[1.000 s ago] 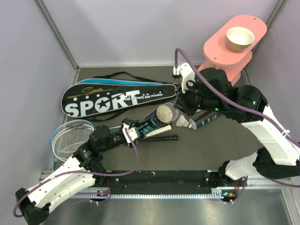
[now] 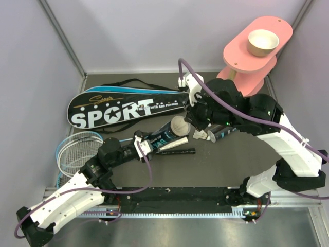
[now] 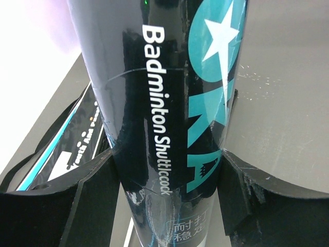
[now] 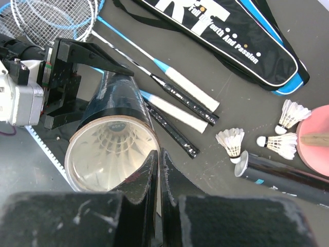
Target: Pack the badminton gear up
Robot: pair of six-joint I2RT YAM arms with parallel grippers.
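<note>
A dark shuttlecock tube (image 2: 165, 135) with teal lettering is tilted above the floor, my left gripper shut around its body. Its round mouth faces the right arm, and pale shuttlecock feathers show inside in the right wrist view. A cloudy clear lid (image 4: 110, 152) stands across that mouth; whether it is seated cannot be told. My right gripper is shut, its tips at the lid's right edge with the thin rim between them. The black SPORT bag (image 2: 126, 109) lies flat at the back left.
Rackets (image 4: 51, 18) lie at the left, their handles (image 4: 177, 98) under the held tube. Loose shuttlecocks (image 4: 230, 142) and a second dark tube (image 4: 285, 180) lie to the right. A pink stand (image 2: 259, 43) bears a cream bowl (image 2: 262, 41). The front middle floor is bare.
My right gripper has moved left with the clear lid, from beside the tube's mouth to across it. The left arm and its tube have stayed still.
</note>
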